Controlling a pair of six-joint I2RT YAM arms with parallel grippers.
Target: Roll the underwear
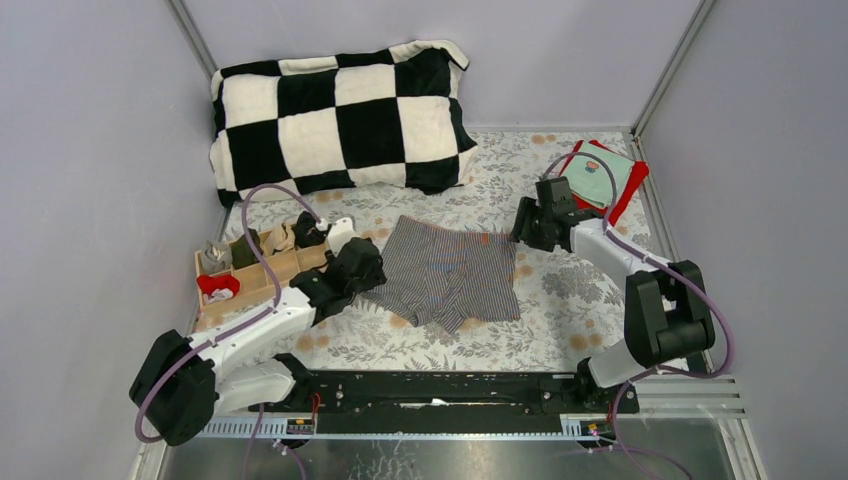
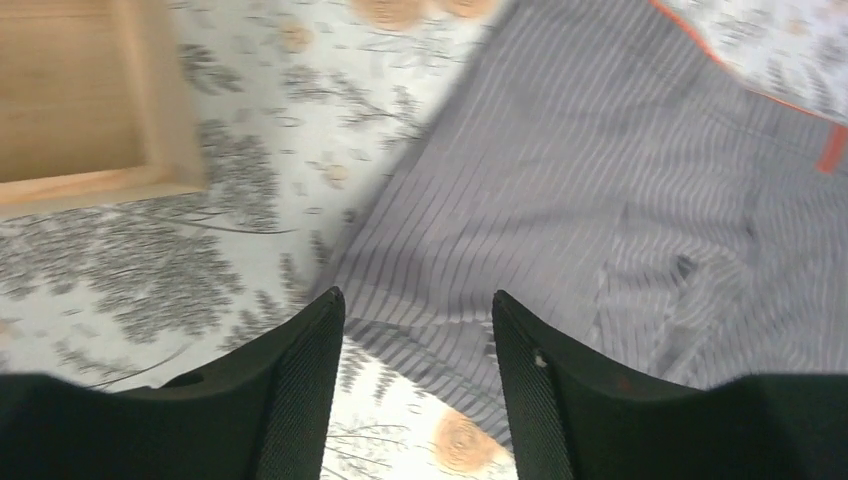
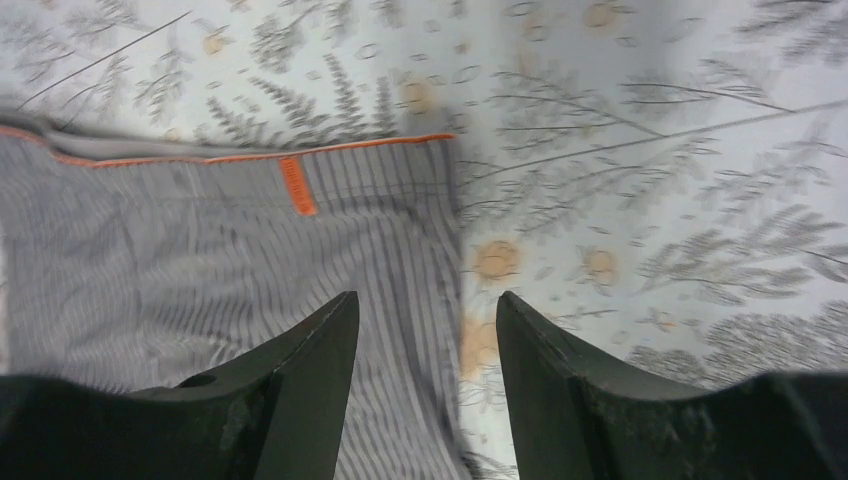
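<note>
Grey striped underwear (image 1: pixel 430 270) with an orange-edged waistband lies spread on the floral cloth, its waistband to the back and its leg edges to the front. My left gripper stands open above the underwear's left edge; in the top view it hides part of that side. Over the right end of the waistband, my right gripper is open, with nothing held. An orange tag (image 3: pixel 298 185) shows on the waistband close to that corner. A few creases run through the middle of the fabric.
A wooden compartment box (image 1: pixel 287 268) with several rolled cloths stands close by the left arm. At the back left lies a checkered cushion (image 1: pixel 345 125); folded red and green cloths (image 1: pixel 600 175) lie at the back right. Free floral surface (image 1: pixel 570 320) shows to the right.
</note>
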